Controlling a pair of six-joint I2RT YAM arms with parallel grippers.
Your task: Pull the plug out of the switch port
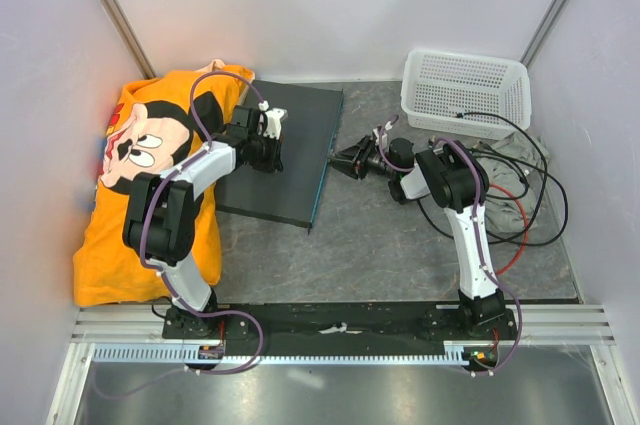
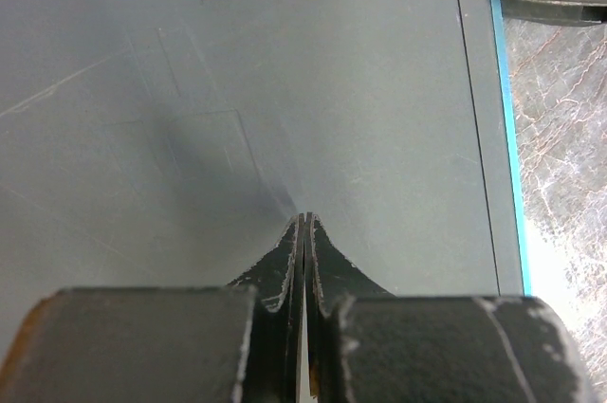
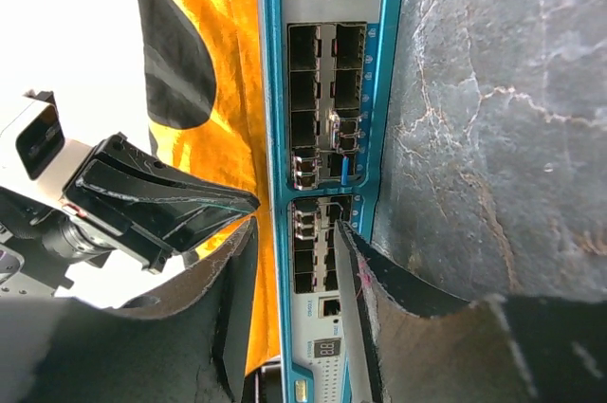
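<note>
The dark switch (image 1: 290,125) lies flat, its blue-edged port face turned right. In the right wrist view that face (image 3: 375,100) shows rows of ports with metal modules (image 3: 343,133) seated in some. My left gripper (image 1: 275,155) is over the switch top, shut with nothing visible between its fingers. In the left wrist view it points down at the bare lid. My right gripper (image 1: 345,160) is open at the port face, fingertips level with the lower port group, apparently empty.
An orange cartoon cloth (image 1: 120,235) covers the left side. A white basket (image 1: 465,60) stands at the back right, beside black and red cables (image 1: 525,225). The grey floor in front of the switch (image 1: 370,255) is clear.
</note>
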